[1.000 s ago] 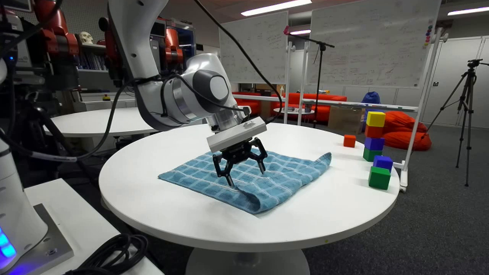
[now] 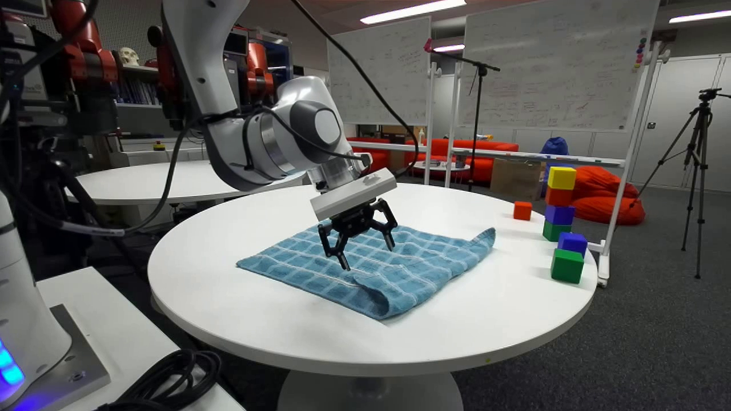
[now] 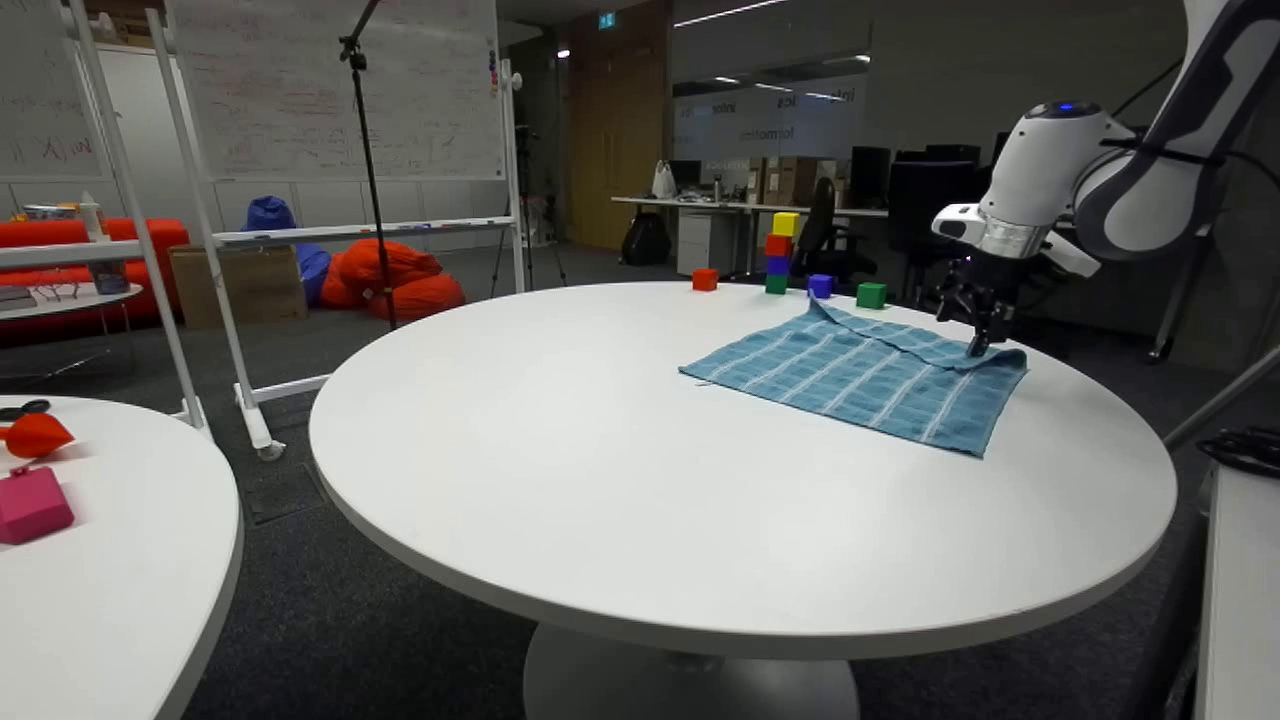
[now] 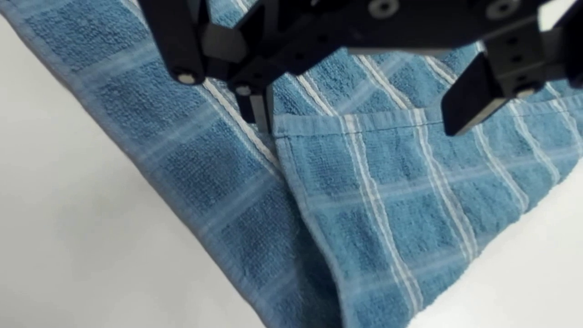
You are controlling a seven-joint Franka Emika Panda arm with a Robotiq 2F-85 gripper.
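On the round white table [image 2: 226, 301] lies a blue towel [image 2: 301, 264] with white stripes, one side folded back over itself. Its folded flap [image 4: 382, 207] fills the lower middle of the wrist view, the hem running beneath my fingers. The fold is loose at its near corner, curling up off the table there. Just above the towel hangs my gripper [image 2: 368, 256], open, with nothing between its fingers. From the second exterior view, the gripper is over the towel's [image 3: 876, 372] folded side, and the gap under the fingertips is hard to judge.
A stack of coloured blocks [image 2: 560, 203] stands at the table's right edge. Near it are single red [image 2: 522, 210], blue [image 2: 573, 242] and green [image 2: 567, 266] blocks. Much of the tabletop [image 3: 516, 444] is bare.
My gripper has risen slightly off the towel, staying open. The towel and blocks look the same as before.
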